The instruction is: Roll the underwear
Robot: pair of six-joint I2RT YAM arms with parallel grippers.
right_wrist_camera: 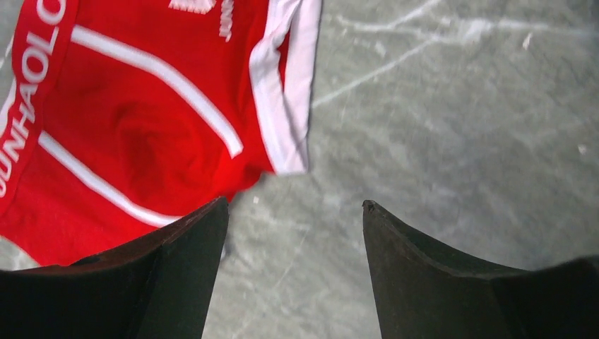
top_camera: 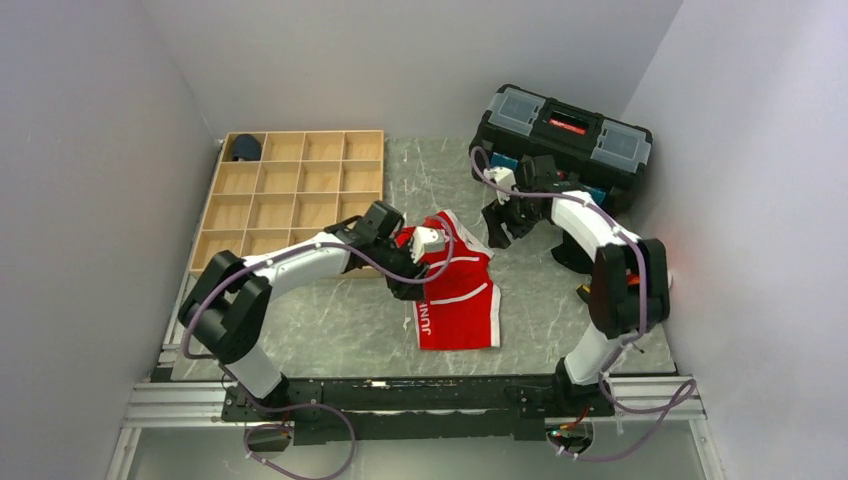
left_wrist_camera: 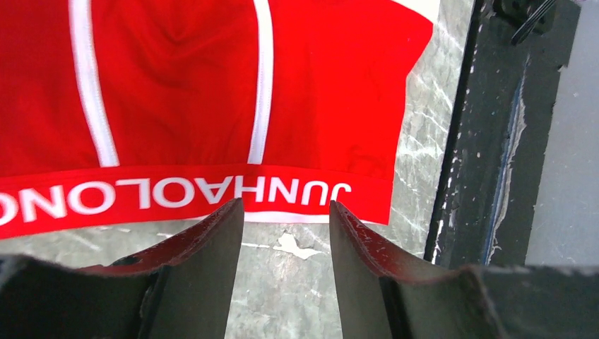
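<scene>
The red underwear [top_camera: 455, 320] with white stripes and a lettered waistband lies spread on the marble table, its upper part creased and folded at the white edge [right_wrist_camera: 279, 120]. My left gripper [top_camera: 408, 285] is over its left side; in the left wrist view the fingertips [left_wrist_camera: 227, 215] point at the waistband, part open with nothing between them. My right gripper [top_camera: 500, 230] hovers beyond the underwear's upper right, open, with bare table between its fingers in the right wrist view.
A wooden compartment tray [top_camera: 275, 180] sits at back left, a black toolbox [top_camera: 560, 125] at back right. The front edge of the table [top_camera: 450, 390] is close below the underwear. Bare table lies either side.
</scene>
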